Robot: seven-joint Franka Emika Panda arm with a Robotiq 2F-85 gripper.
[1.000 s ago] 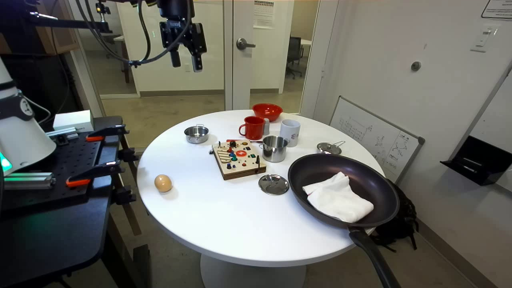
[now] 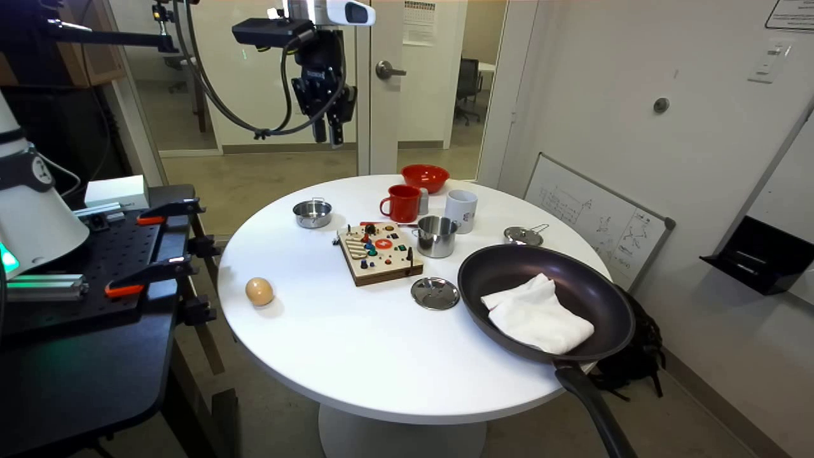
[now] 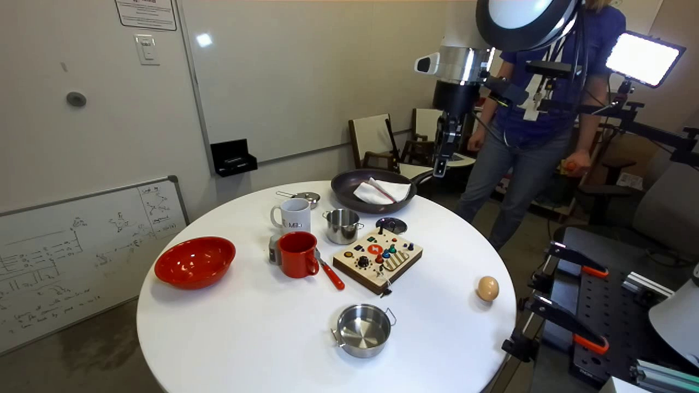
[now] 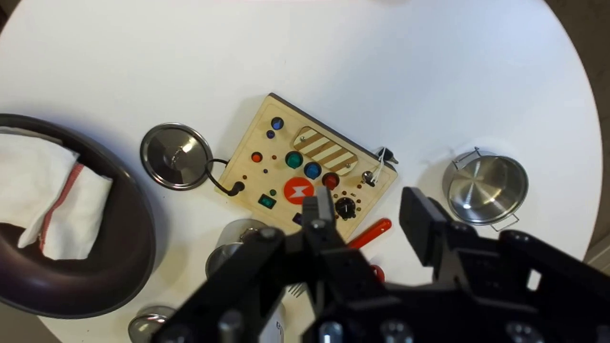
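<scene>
My gripper [image 2: 328, 137] hangs high above the table, pointing down, well clear of everything on it. Its fingers [image 4: 412, 224] stand part open with a gap between them, and nothing is held there. Beneath it in the wrist view lies a wooden board with knobs and switches [image 4: 251, 200]. A steel pot with wire handles [image 4: 487, 190] stands to the board's right, a round lid [image 4: 174, 155] to its left. The black pan [image 2: 488, 320] holds a folded white cloth [image 2: 540, 314]. A brown egg [image 2: 259, 291] rests alone near the table edge.
Close together stand a red mug [image 3: 298, 254], a white mug [image 3: 295, 215] and a taller steel pot [image 3: 342, 226]. A red bowl [image 3: 195, 262] sits apart, and a red-handled utensil [image 3: 332, 275] lies by the board. The table [image 2: 366, 343] is bare at its front. A person [image 3: 524, 144] stands behind.
In exterior view 1 my gripper has moved rightward and lower, and its fingers appear closer together. The things on the table have not moved.
</scene>
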